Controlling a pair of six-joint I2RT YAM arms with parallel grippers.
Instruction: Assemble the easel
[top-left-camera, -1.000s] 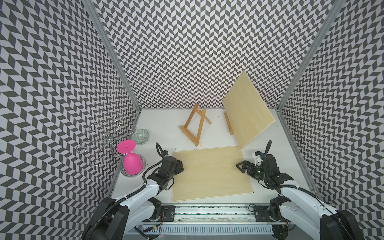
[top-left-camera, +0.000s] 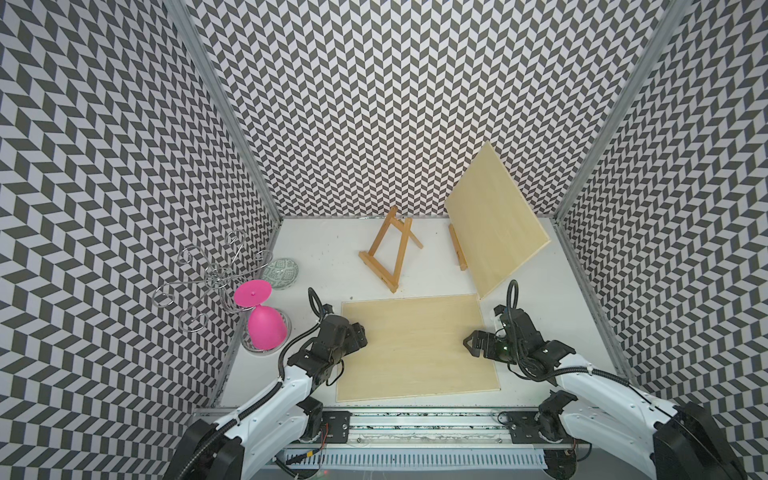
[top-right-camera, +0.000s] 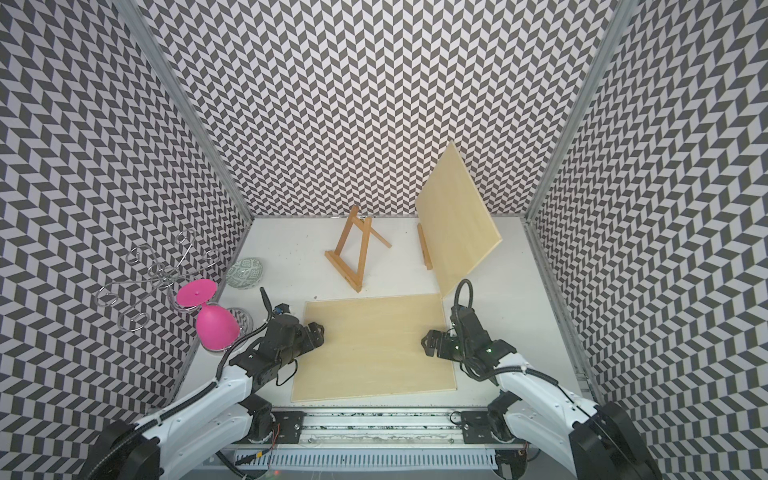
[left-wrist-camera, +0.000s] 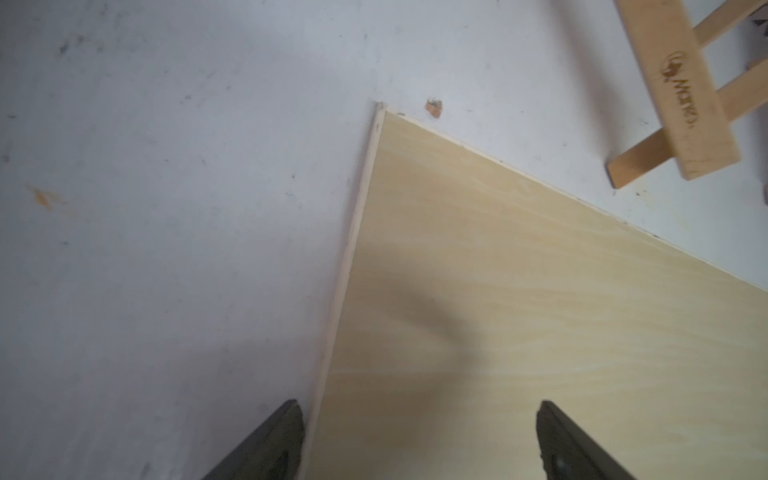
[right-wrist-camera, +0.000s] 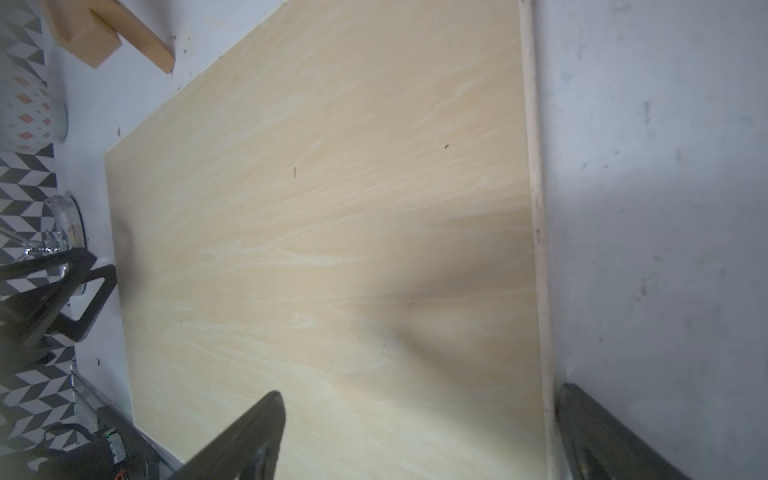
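The plywood panel (top-left-camera: 416, 348) lies flat on the table, with my left gripper (top-left-camera: 356, 340) at its left edge and my right gripper (top-left-camera: 480, 345) at its right edge. In the wrist views both sets of fingers stand apart, the left fingertips (left-wrist-camera: 284, 424) and right fingertips (right-wrist-camera: 580, 408) low beside those edges; nothing visibly sits gripped. A small wooden easel frame (top-left-camera: 400, 256) stands behind the panel.
A second board (top-left-camera: 496, 224) stands tilted at the back right, with a wooden bar (top-left-camera: 456, 244) beside it. Pink objects (top-left-camera: 264, 326) and a wire ornament crowd the left. Bare table surrounds the easel frame.
The flat panel has shifted slightly left. My right gripper has moved left and toward the front along with it; my left gripper has shifted slightly too.
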